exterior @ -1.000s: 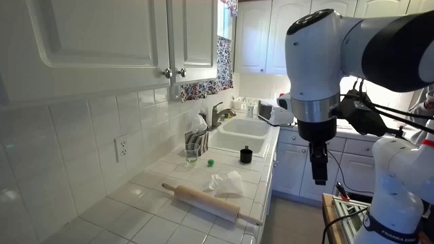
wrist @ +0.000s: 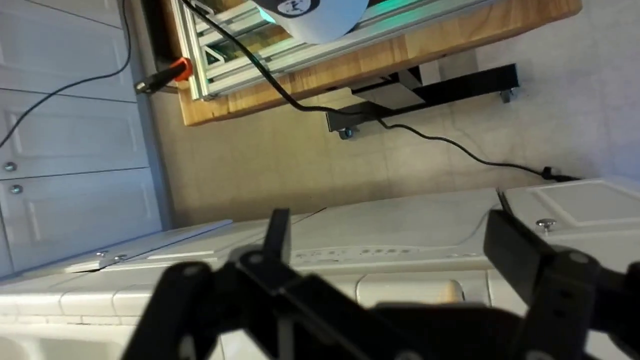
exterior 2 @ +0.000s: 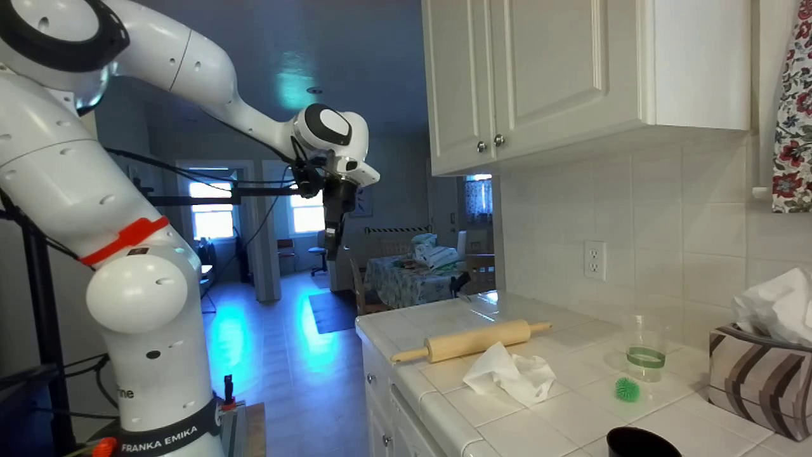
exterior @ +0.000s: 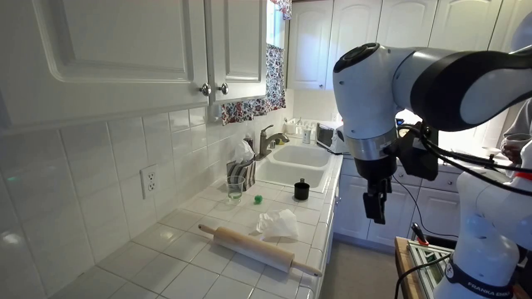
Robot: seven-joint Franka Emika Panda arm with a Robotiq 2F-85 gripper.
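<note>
My gripper is open in the wrist view, its two fingers wide apart with nothing between them. In exterior view 1 it hangs beyond the counter's edge, over the floor, fingers pointing down. On the tiled counter lies a wooden rolling pin, with a crumpled white tissue beside it. A spiky green ball rests near a clear cup that shows a green band. A small black cup stands close to the sink.
A striped tissue box sits against the backsplash by the sink. White cabinets overhang the counter. Near the arm's base is a wooden-topped table. The counter's near left part is clear.
In exterior view 1 the arm and gripper have moved left, nearer the counter, and the wrist has tilted and turned. The things on the counter have not moved.
</note>
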